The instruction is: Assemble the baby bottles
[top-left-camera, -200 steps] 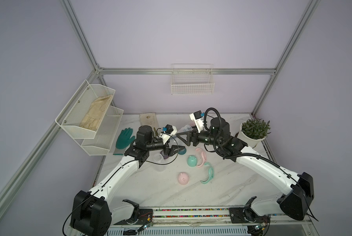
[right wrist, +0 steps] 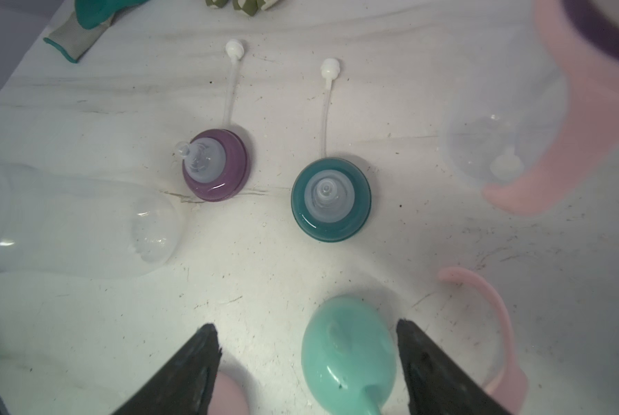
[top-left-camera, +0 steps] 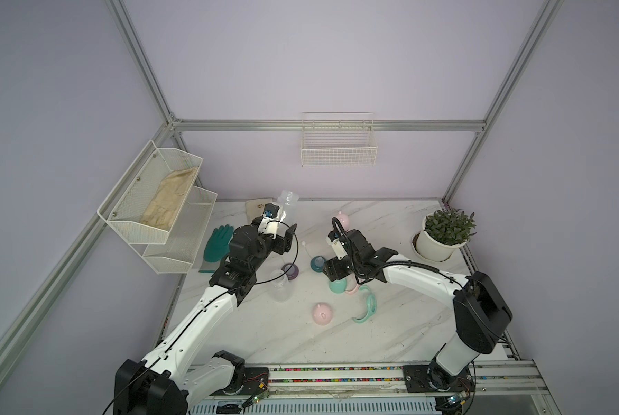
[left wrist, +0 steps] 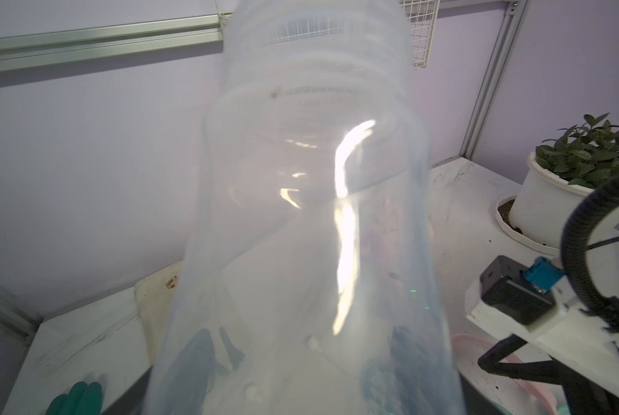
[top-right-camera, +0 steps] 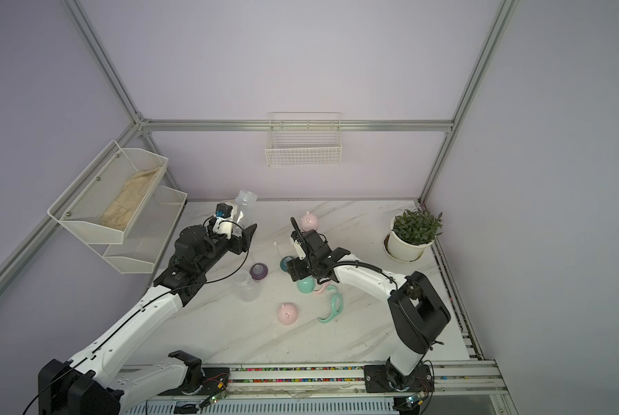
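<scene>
A clear bottle [left wrist: 275, 228] is tilted up in my left gripper, which is shut on it; its fingers show only blurred through the wall. In the top left view this bottle [top-left-camera: 288, 196] rises above the left gripper, open neck upward. My right gripper points down over the teal domed cap [right wrist: 347, 352], fingers apart on either side, nothing visibly clamped. Behind it lie the teal collar with nipple and straw [right wrist: 330, 200] and the purple one [right wrist: 216, 166]. Another clear bottle [right wrist: 81, 224] stands upright at left.
A bottle with a pink handle [right wrist: 579, 117] and pink cap [top-right-camera: 309, 220] stands at the back. A loose pink handle [right wrist: 496, 311], a teal handle [top-right-camera: 332, 305] and a pink cap [top-right-camera: 287, 313] are on the table. The potted plant [top-left-camera: 444, 238] stands at right.
My left gripper has lifted and tilted the bottle up, moving back and left. My right gripper has moved away from that bottle, down and right to the teal cap.
</scene>
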